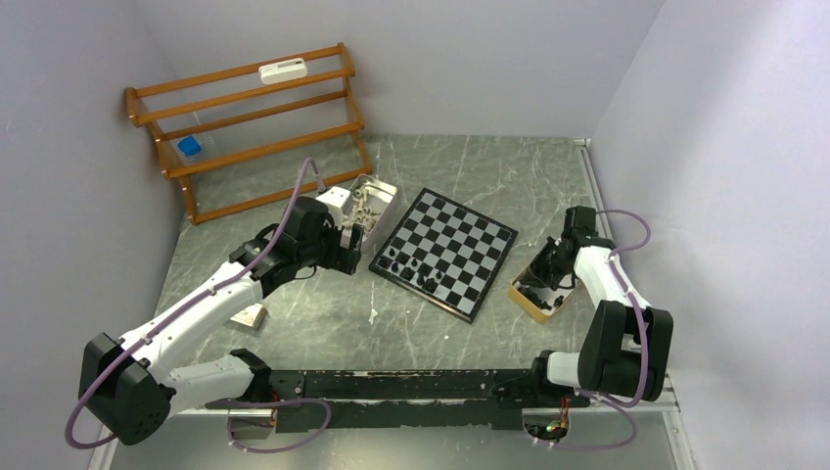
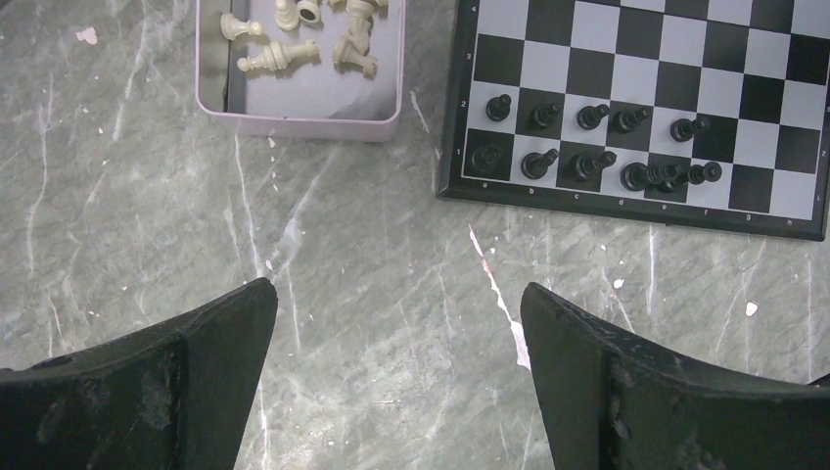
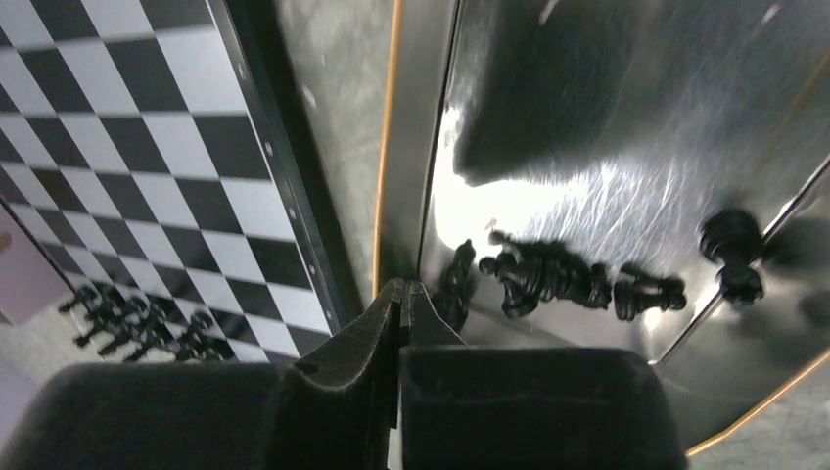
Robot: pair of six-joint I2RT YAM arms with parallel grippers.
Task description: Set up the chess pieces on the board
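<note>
The chessboard (image 1: 448, 247) lies mid-table, with several black pieces along its front-left edge; one black piece (image 2: 498, 107) stands at the corner there. My right gripper is over the left wall of the yellow-rimmed box, its fingers shut together with nothing between them. Just beyond the fingertips, a black chess piece (image 3: 454, 289) is inside the box, outside the fingers. More black pieces (image 3: 543, 274) lie in a cluster to its right, and another piece (image 3: 731, 253) is near the far wall. My left gripper is open and empty above bare table.
A pale bin (image 2: 294, 125) of cream pieces stands left of the board. The yellow-rimmed box (image 1: 530, 308) is right of the board, a narrow strip of table between them. A wooden rack (image 1: 250, 132) stands at the back left. The table's front middle is clear.
</note>
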